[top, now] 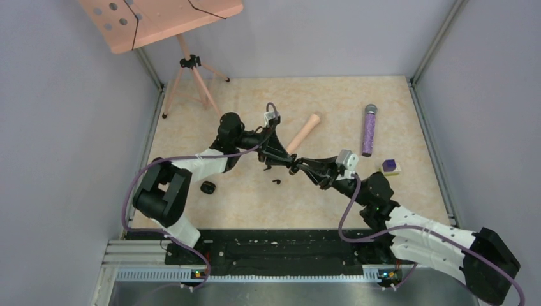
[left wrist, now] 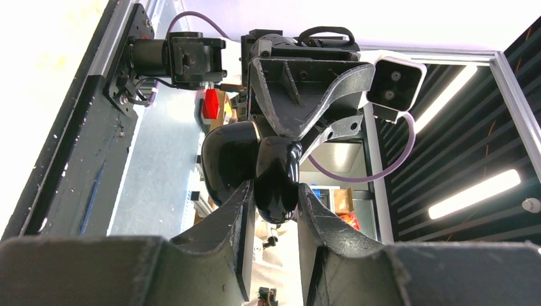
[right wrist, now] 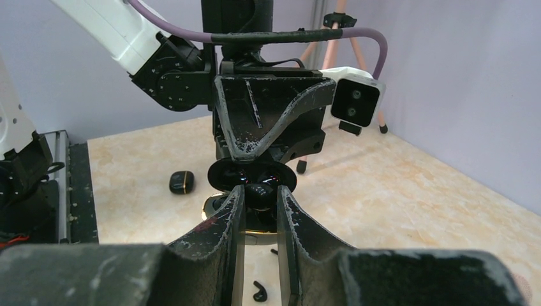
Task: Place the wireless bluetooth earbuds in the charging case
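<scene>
Both grippers meet above the middle of the table in the top view. My left gripper is shut on the black charging case, whose glossy body (left wrist: 226, 159) fills the middle of the left wrist view. In the right wrist view the case (right wrist: 252, 172) stands open, gold-rimmed, and my right gripper has its fingertips at a small black piece, apparently an earbud (right wrist: 260, 194), in the case; whether they grip it is unclear. A loose black earbud (right wrist: 259, 293) lies on the table below.
A closed black case (top: 208, 187) lies left on the table (top: 242, 210). A peach cylinder (top: 303, 134), a purple microphone (top: 370, 127) and a small purple block (top: 389, 166) stand or lie at back and right. A pink stand (top: 198, 76) occupies the back left corner.
</scene>
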